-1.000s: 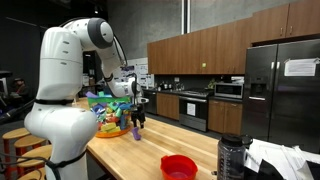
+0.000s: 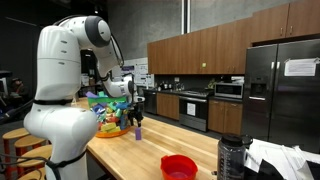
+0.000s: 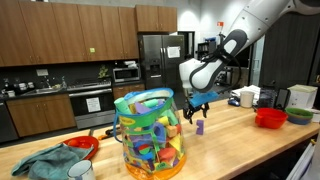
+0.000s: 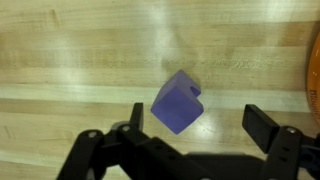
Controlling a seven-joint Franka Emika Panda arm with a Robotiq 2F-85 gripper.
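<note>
A small purple block (image 4: 178, 104) stands on the wooden table, seen from above in the wrist view between and just ahead of my fingertips. My gripper is open, its two dark fingers spread wide, one to each side of the block and apart from it. In exterior view 1 the purple block (image 2: 138, 135) is on the table close to the gripper (image 2: 134, 119). From the other side, the block (image 3: 200, 127) shows under the gripper (image 3: 194, 115), on bare wood.
A red bowl (image 2: 179, 167) and a dark canister (image 2: 231, 156) stand at the near right. Beside the block is an orange-rimmed container (image 3: 150, 145) of colourful items. A red plate (image 3: 83, 146) lies farther off. Table around the block is otherwise clear.
My gripper has shifted slightly beside the block over the last second, staying close above the table. The block appears to remain in about the same place.
</note>
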